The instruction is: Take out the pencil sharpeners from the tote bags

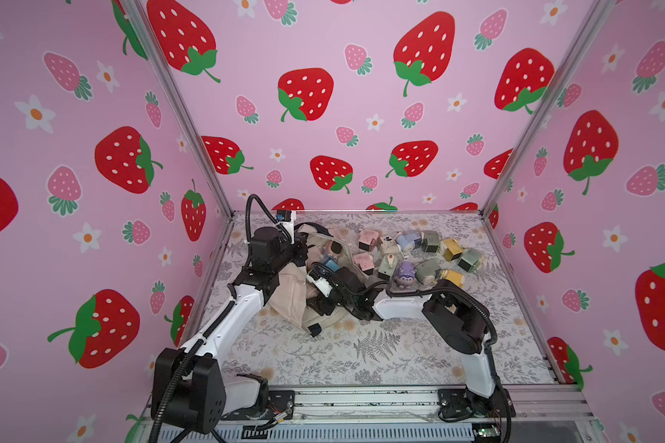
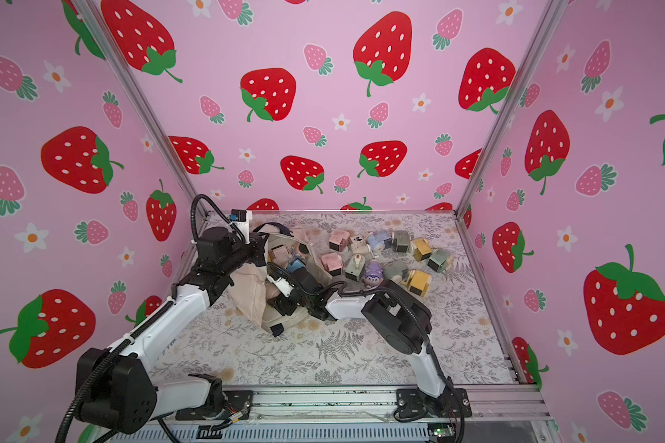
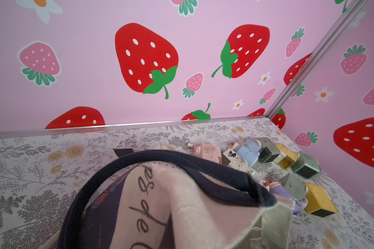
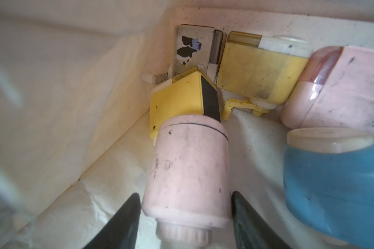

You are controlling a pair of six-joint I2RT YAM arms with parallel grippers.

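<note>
The beige tote bag [image 1: 288, 295] lies on the left of the table, with my left gripper [image 1: 300, 252] at its top edge. The left wrist view shows the bag's dark rim [image 3: 162, 155]; that gripper's fingers are hidden there. My right gripper is inside the bag, its fingers on either side of a pink cylindrical sharpener [image 4: 187, 161]; whether they grip it is unclear. Around it in the bag lie yellow sharpeners [image 4: 259, 72], a white cow-patterned one [image 4: 191, 43], a pink one [image 4: 340, 91] and a blue one [image 4: 334, 182].
Several sharpeners in pink, blue, grey, purple and yellow, among them a yellow one [image 3: 320, 199], crowd the table's back right beside the bag. The front of the table [image 1: 391, 354] is clear.
</note>
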